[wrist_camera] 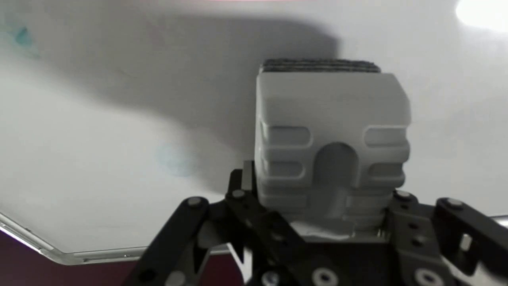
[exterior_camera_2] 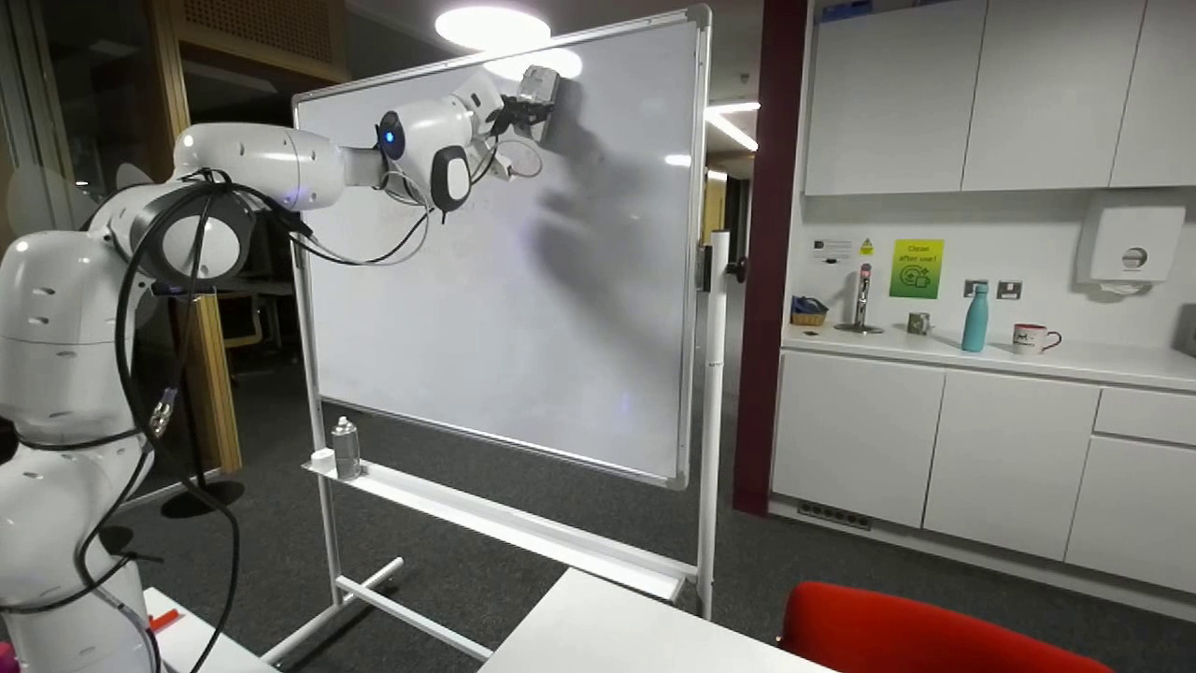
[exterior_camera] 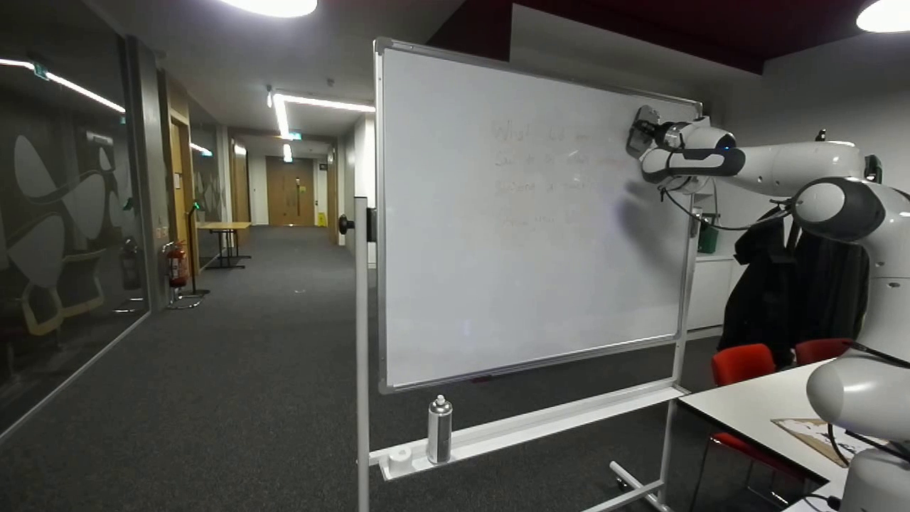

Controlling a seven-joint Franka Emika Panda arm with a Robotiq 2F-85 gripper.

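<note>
My gripper is shut on a grey board eraser [wrist_camera: 333, 105], one finger on each side of its body. Dark layered felt shows along the eraser's far edge, facing the whiteboard [wrist_camera: 95, 190]. In exterior view 1 the eraser [exterior_camera: 643, 131] is near the top right of the whiteboard [exterior_camera: 512, 290], tilted. Whether its felt touches the surface I cannot tell. Faint handwriting [exterior_camera: 546, 171] in several lines is left of the eraser. Pale blue smudges [wrist_camera: 176, 159] mark the board in the wrist view.
A spray can [exterior_camera: 439, 429] and a white roll [exterior_camera: 399, 461] stand on the tray [exterior_camera: 546, 429] below the board. A white table [exterior_camera_2: 650, 639] and a red chair [exterior_camera_2: 897, 634] are near the board's foot. The lower board is unobstructed.
</note>
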